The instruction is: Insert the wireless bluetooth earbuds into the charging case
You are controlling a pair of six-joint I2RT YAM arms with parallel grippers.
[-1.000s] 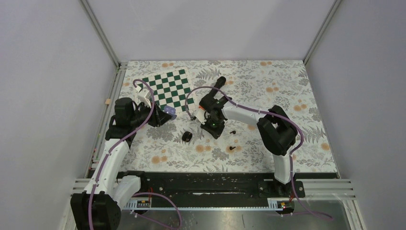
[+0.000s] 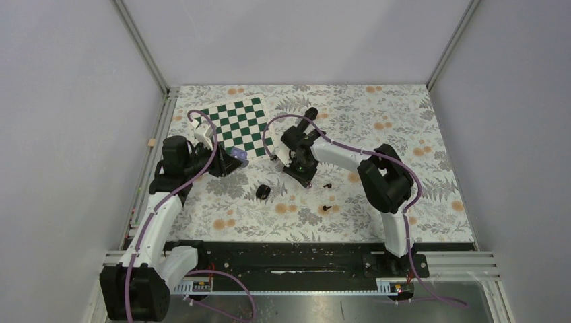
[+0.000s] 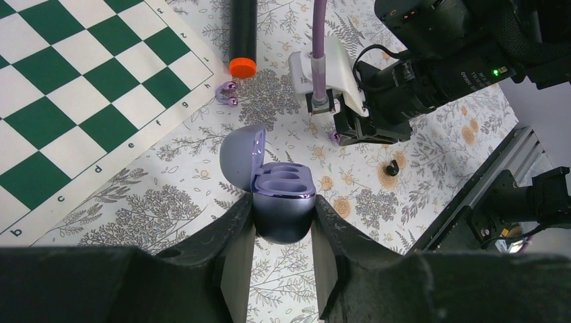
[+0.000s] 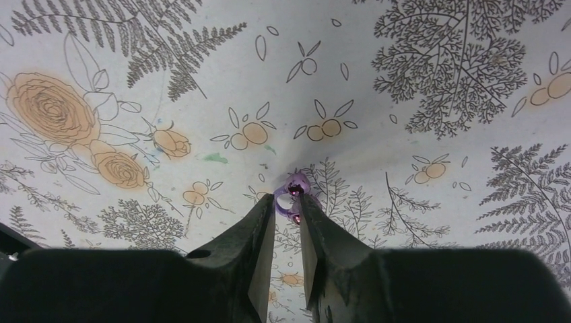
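An open lilac charging case (image 3: pixel 283 212) is held upright in my left gripper, its lid raised and earbud slots visible; in the top view it hangs at the chessboard's lower edge. My right gripper points down at the mat with its fingers close together. A purple earbud (image 4: pixel 296 183) shows just beyond those fingertips, partly hidden by them; whether it is gripped or lying on the mat is hard to tell. Another purple earbud (image 3: pixel 229 101) lies near the chessboard's edge in the left wrist view.
A chessboard mat (image 2: pixel 232 124) lies back left. A dark cylinder with an orange end (image 3: pixel 242 37) lies behind the grippers. A black rounded object (image 2: pixel 263 192) and small black pieces (image 2: pixel 326 208) lie toward the front. The right part of the table is clear.
The left arm and the case are practically unchanged.
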